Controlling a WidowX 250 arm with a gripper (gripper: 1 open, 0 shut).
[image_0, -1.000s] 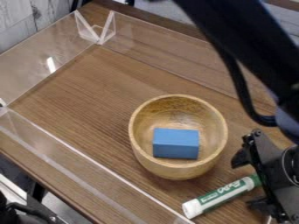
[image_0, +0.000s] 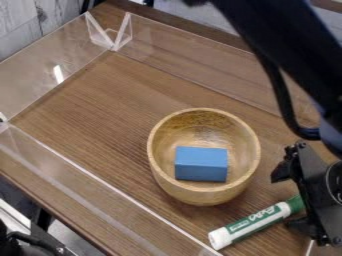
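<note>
A wooden bowl (image_0: 171, 135) holds a blue block (image_0: 201, 163). A white and green marker-like tube (image_0: 247, 225) lies diagonally on the wood just below and right of the bowl. My black gripper (image_0: 299, 195) is at the right edge, low by the green end of the tube; it is open, and its fingers are partly cut off by the frame.
The wooden surface (image_0: 100, 110) is clear to the left and behind the bowl. Clear plastic walls border it on the left and front. A black arm fills the upper right. Dark cables lie in the bottom-left corner.
My gripper and arm have shifted slightly, with the gripper a little higher and farther right. The bowl, block and tube look unmoved.
</note>
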